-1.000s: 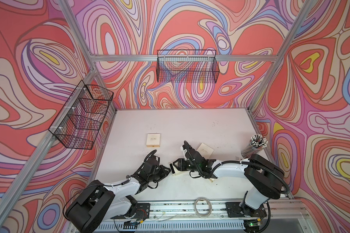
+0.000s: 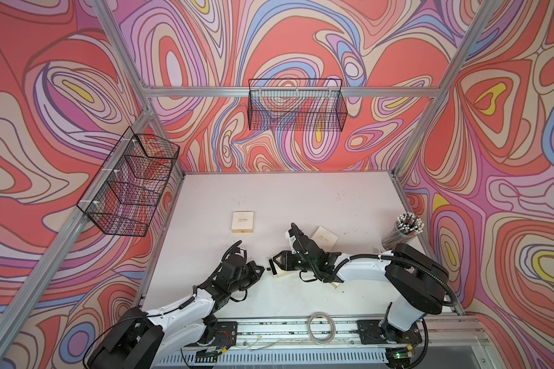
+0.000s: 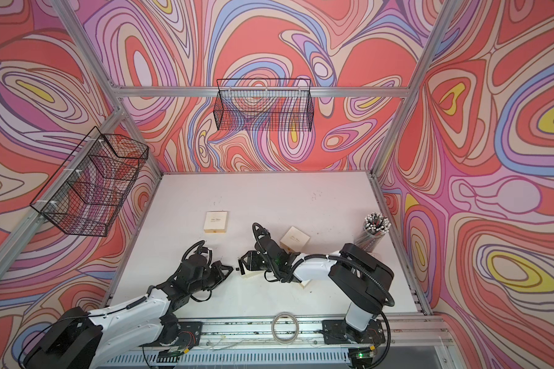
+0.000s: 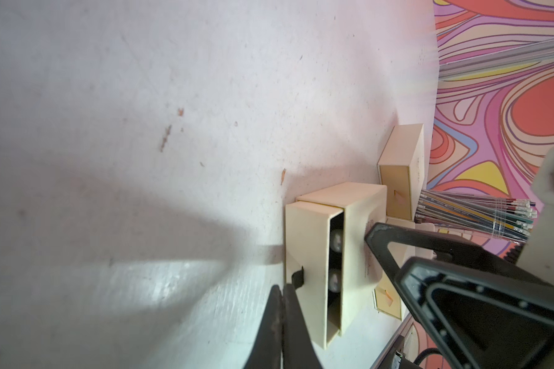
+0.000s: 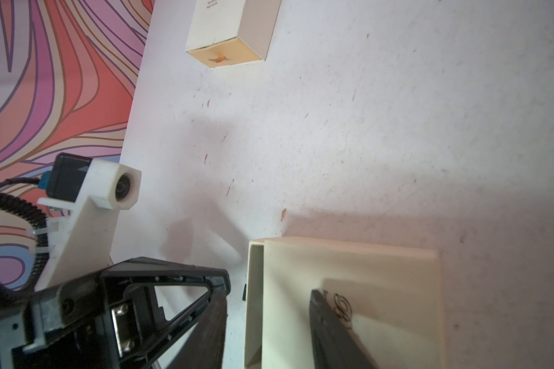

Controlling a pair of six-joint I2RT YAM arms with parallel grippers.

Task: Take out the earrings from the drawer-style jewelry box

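Observation:
A cream jewelry box (image 4: 363, 258) lies on the table with its drawer (image 4: 307, 252) partly out. Inside the gap show two round pearl-like earrings (image 4: 335, 279). A dark pull tab (image 4: 297, 278) sticks out of the drawer front. Just left of that front, my left gripper is shut, nothing visible between its fingers. Over the box's top is my right gripper; in the left wrist view it seems to rest on the lid. Its fingers (image 5: 319, 313) stand apart, and whether anything is held between them cannot be told.
Another box (image 2: 242, 221) stands farther back on the left. Beyond the right gripper lies a second spare box (image 2: 323, 237), partly covered by the arm. A clear holder of pencils (image 2: 405, 228) is at the right edge. The back of the table is otherwise free.
My left gripper has drawn back to the left from the drawer front, leaving a small gap at the tab. The right arm and the box look unmoved.

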